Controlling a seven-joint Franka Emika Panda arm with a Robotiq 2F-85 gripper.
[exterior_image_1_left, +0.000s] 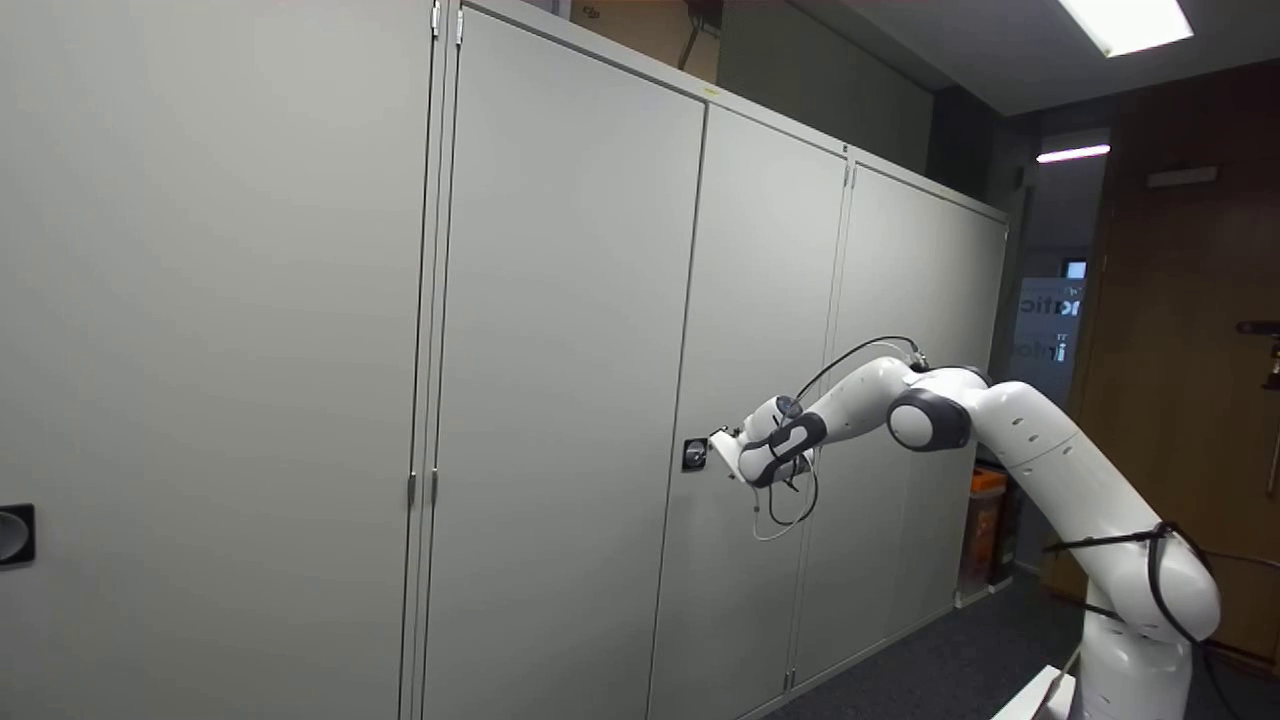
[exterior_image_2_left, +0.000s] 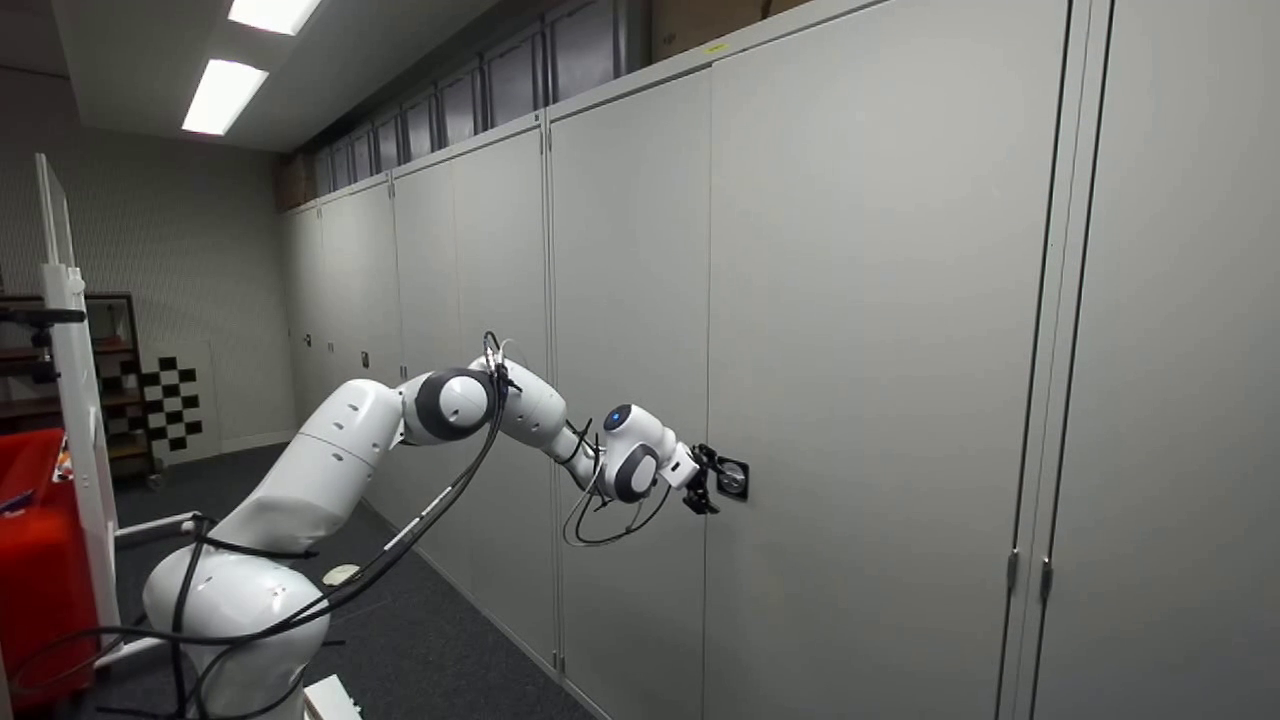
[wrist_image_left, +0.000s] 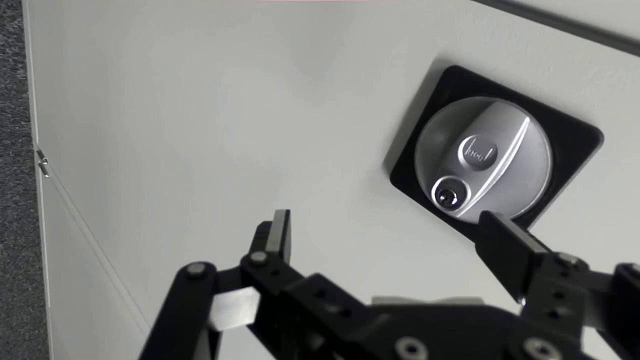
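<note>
A round silver turn handle (wrist_image_left: 484, 157) with a keyhole sits in a square black plate (wrist_image_left: 579, 135) on a grey cabinet door (wrist_image_left: 252, 120). Its raised grip runs diagonally in the wrist view. My gripper is open, its fingers wide apart with only bare door behind the gap. The right finger (wrist_image_left: 507, 249) overlaps the plate's lower corner in this view; whether it touches cannot be told. In exterior view 2 the gripper (exterior_image_2_left: 705, 480) stands just left of the handle plate (exterior_image_2_left: 733, 478), close to the door. The cabinet doors are closed.
Tall grey cabinets form a long wall, with another handle (exterior_image_1_left: 14, 534) far left in exterior view 1. Cables (exterior_image_2_left: 414, 528) hang along the arm. Carpeted floor (exterior_image_2_left: 444, 636) lies open beside the base. A red object (exterior_image_2_left: 48, 552) stands behind the robot.
</note>
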